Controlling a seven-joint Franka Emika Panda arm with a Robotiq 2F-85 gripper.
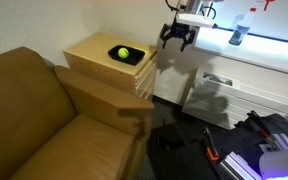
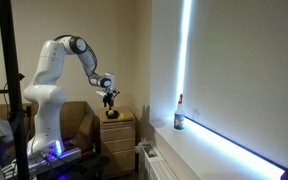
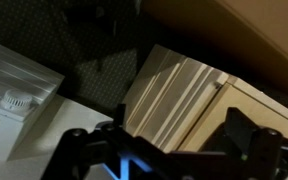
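My gripper (image 1: 174,45) hangs in the air to the right of the wooden cabinet (image 1: 94,62) in exterior view 1. Its two dark fingers stand apart, and nothing shows between them. A round yellow-green object (image 1: 123,52) rests in a black tray (image 1: 136,58) on the cabinet top, clear of the gripper. From the wrist view, the open gripper looks down on the cabinet's edge and front (image 3: 169,90) and on dark floor; neither tray nor green object shows there. Exterior view 2 has the gripper (image 2: 109,100) small and dark near the cabinet.
A spray bottle (image 1: 242,28) stands on the windowsill (image 1: 254,46), right of the arm. Below the sill is a white radiator (image 1: 229,100). The brown sofa (image 1: 64,120) fills the left foreground. Free floor lies between cabinet and radiator.
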